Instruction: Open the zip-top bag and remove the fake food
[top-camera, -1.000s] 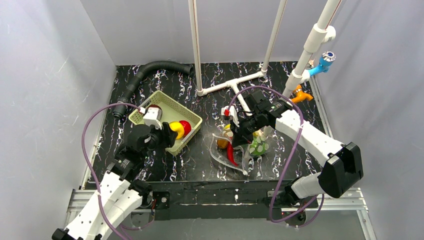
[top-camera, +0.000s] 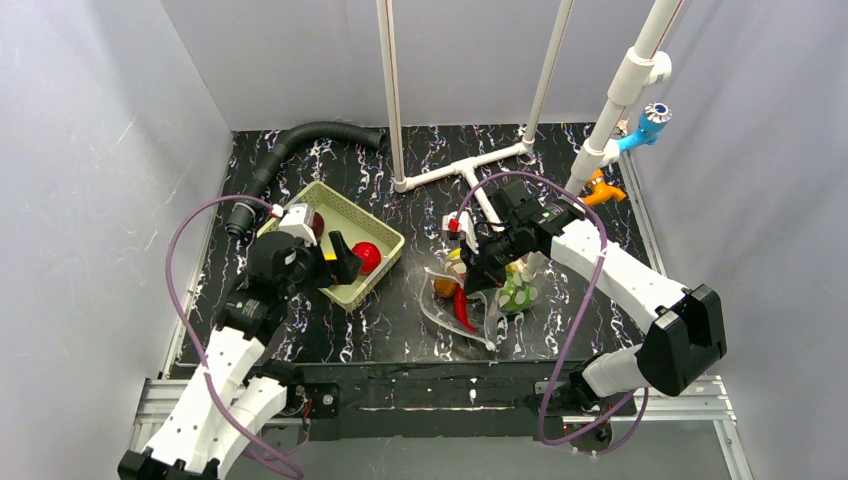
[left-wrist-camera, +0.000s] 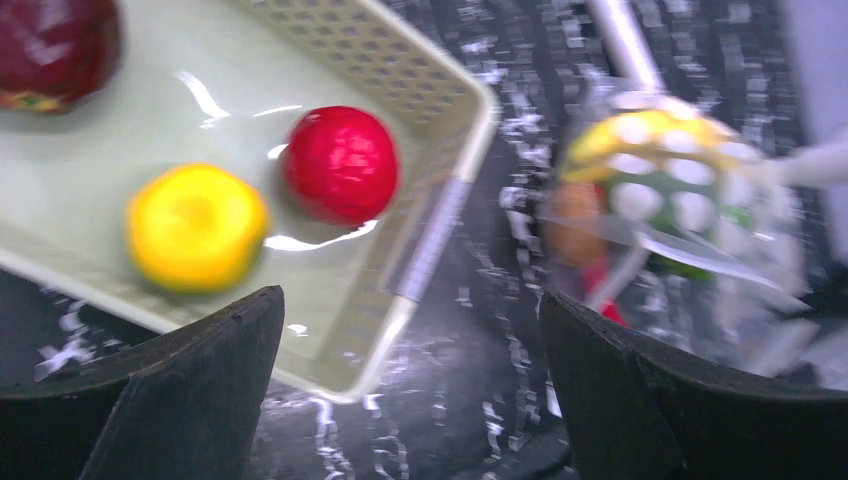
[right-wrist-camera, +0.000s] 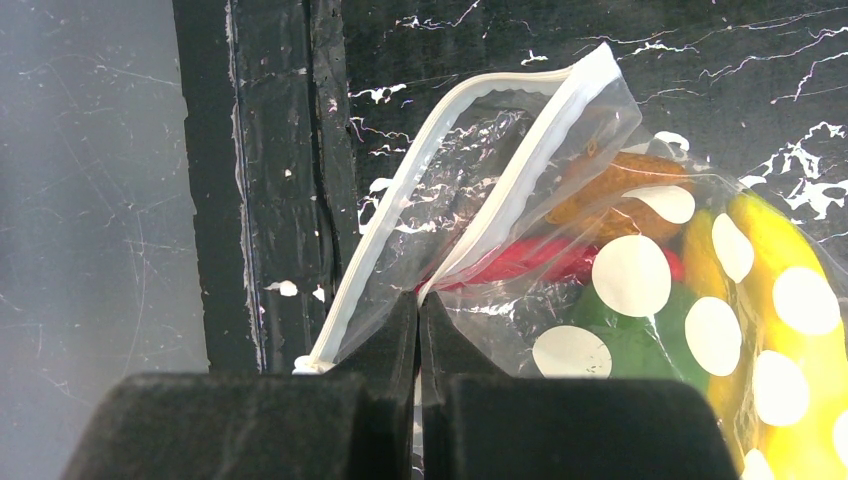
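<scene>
The clear zip top bag (right-wrist-camera: 500, 190) lies on the dark counter with its mouth parted. Inside it show a red pepper (top-camera: 462, 308), a brown food piece (top-camera: 444, 287) and yellow food (right-wrist-camera: 790, 300) behind white dots. My right gripper is shut on the thin film at one lip of the mouth. Over the green basket (top-camera: 386, 268), my left gripper stands open with nothing between its fingers. A yellow food piece (left-wrist-camera: 195, 228), a red one (left-wrist-camera: 342, 165) and a dark red one (left-wrist-camera: 60, 50) rest in the basket.
A black hose (top-camera: 300, 133) curves behind the basket. White pipes (top-camera: 455, 167) stand at the back, with a blue valve (top-camera: 645, 130) and an orange tap (top-camera: 603, 190) at the right. Bare counter separates basket and bag.
The left gripper held the yellow food about a second ago; it has opened, and the yellow piece lies in the basket. The left arm has shifted slightly; the right arm has stayed still.
</scene>
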